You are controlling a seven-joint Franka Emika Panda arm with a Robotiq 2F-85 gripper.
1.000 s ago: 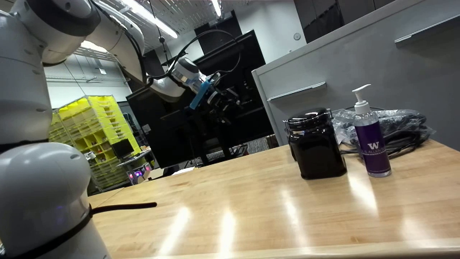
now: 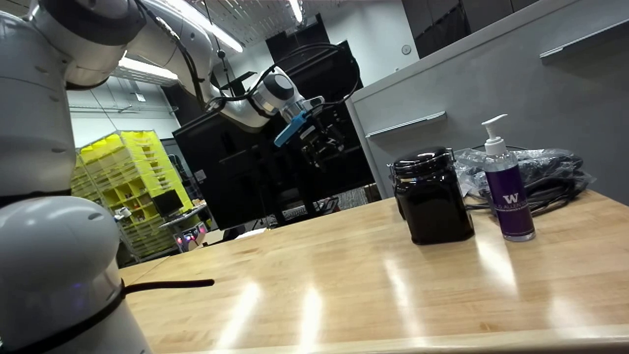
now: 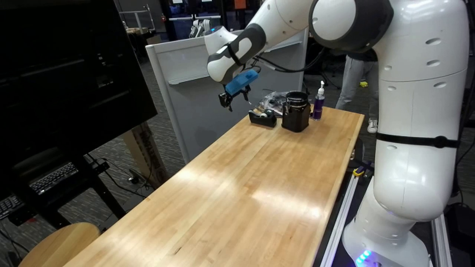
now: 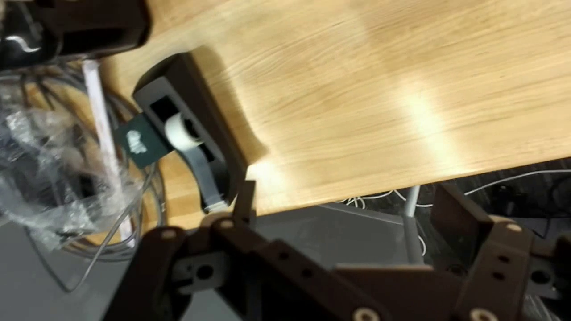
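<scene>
My gripper is open, with a wide empty gap between its fingers. In the second exterior view the gripper [image 3: 238, 106] hangs in the air above the table's far-left corner. A black tape dispenser [image 3: 262, 118] rests on the table below and to the right of it there. From the wrist, the dispenser [image 4: 206, 117] appears just beyond the left finger, with a white roll of tape in it. The first exterior view shows the gripper [image 2: 324, 147] up left of the black jar; the dispenser is hidden in that view.
Close to the dispenser stand a glossy black jar [image 2: 433, 197] and a purple pump bottle [image 2: 510, 194]. Plastic-wrapped cables [image 4: 48, 155] lie behind them. A grey partition [image 3: 222, 98] rises past the table end. Most of the table [image 3: 240, 191] is bare.
The arm has reached farther out, carrying the open gripper right and slightly upward in the first exterior view, toward the jar's side. Objects on the table have stayed put.
</scene>
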